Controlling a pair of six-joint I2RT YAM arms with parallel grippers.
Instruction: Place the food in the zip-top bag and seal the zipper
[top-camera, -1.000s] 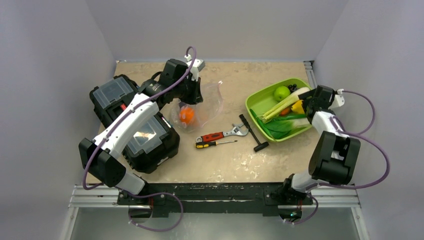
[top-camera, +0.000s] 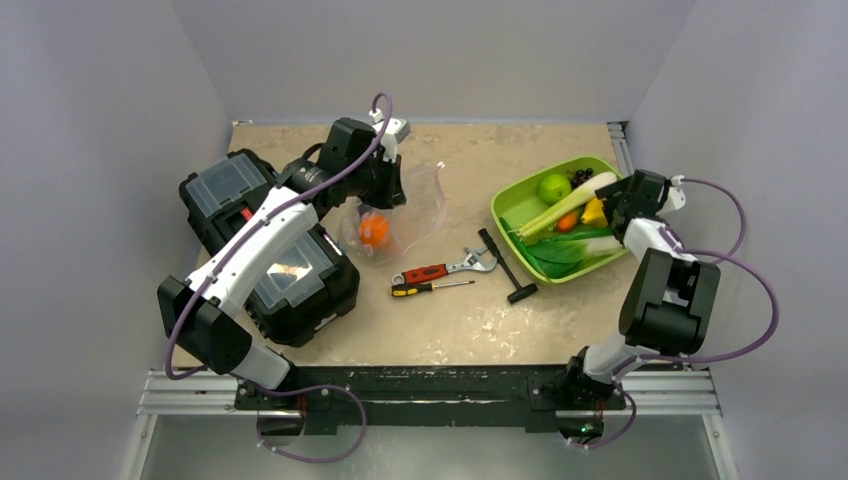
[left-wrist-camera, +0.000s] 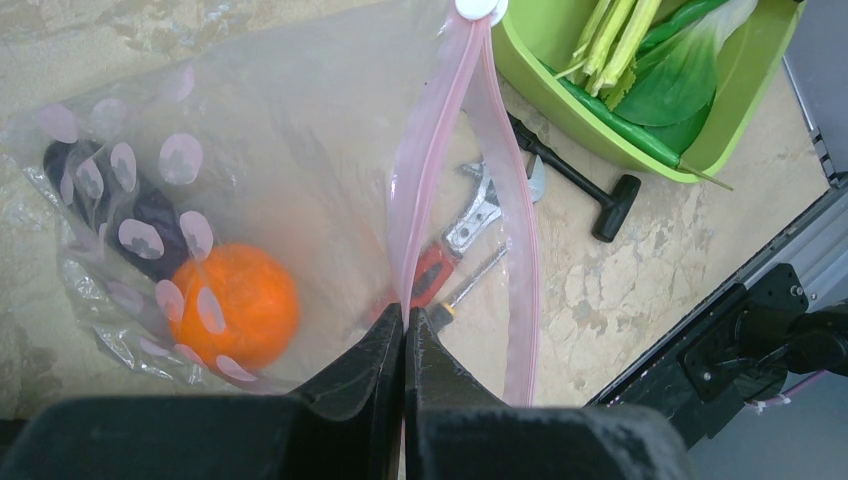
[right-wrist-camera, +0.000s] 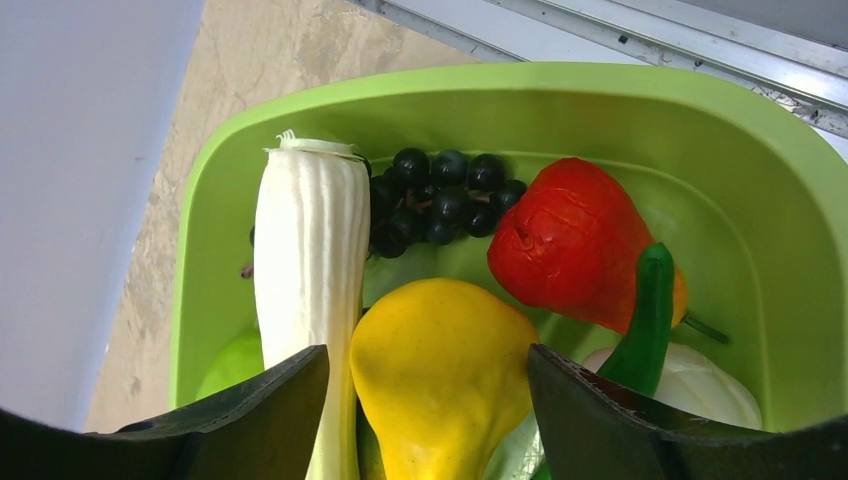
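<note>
The clear zip top bag (left-wrist-camera: 300, 130), with pink dots and a pink zipper, holds an orange (left-wrist-camera: 240, 305) and a dark elongated item (left-wrist-camera: 115, 210). My left gripper is shut on the bag's mouth edge beside the zipper; the mouth gapes apart above the fingers. Over the green bin (right-wrist-camera: 215, 200), my right gripper is part open, its fingers on either side of a yellow pear-shaped food (right-wrist-camera: 440, 345). The right finger appears very near or touching it. White celery (right-wrist-camera: 310, 240) lies along the left finger.
Also in the bin are black grapes (right-wrist-camera: 445, 190), a red pepper (right-wrist-camera: 580, 240), a green apple (top-camera: 553, 188) and leafy greens (top-camera: 560, 255). A hammer (top-camera: 508, 265), wrench (top-camera: 450, 268) and screwdriver (top-camera: 430, 288) lie between bag and bin. Black toolboxes (top-camera: 300, 285) stand left.
The apple, grapes and celery have shifted slightly left in the bin, and more of the orange-coloured fruit beside the celery shows. The right arm has moved only slightly; the left arm and bag look unchanged.
</note>
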